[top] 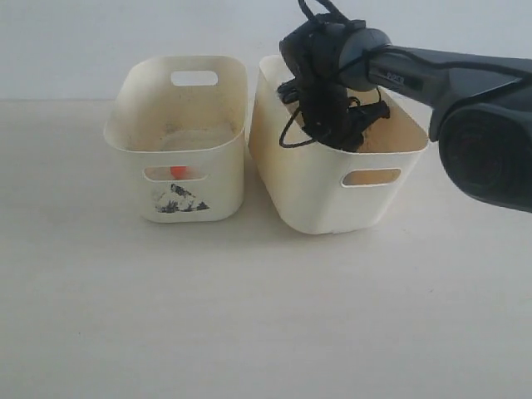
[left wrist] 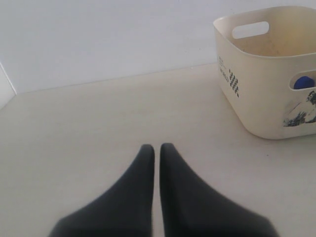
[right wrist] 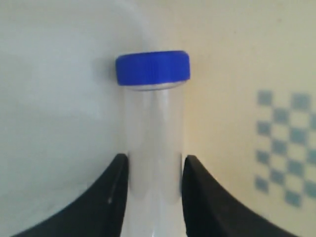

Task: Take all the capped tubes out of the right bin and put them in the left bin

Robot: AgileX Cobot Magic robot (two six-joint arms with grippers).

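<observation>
A clear tube with a blue cap lies inside the right bin, and my right gripper is shut on its body below the cap. From above, the right bin hides the tube, and the right arm's wrist reaches down over its rim. The left bin stands to its left; something red shows through its front handle slot. In the left wrist view a blue cap is visible through that bin's slot. My left gripper hangs over bare table, its fingertips nearly together with nothing between them.
The two bins stand side by side, their rims close together. The right arm comes in from the right across the right bin's back rim. Bare table spreads across the front and the left.
</observation>
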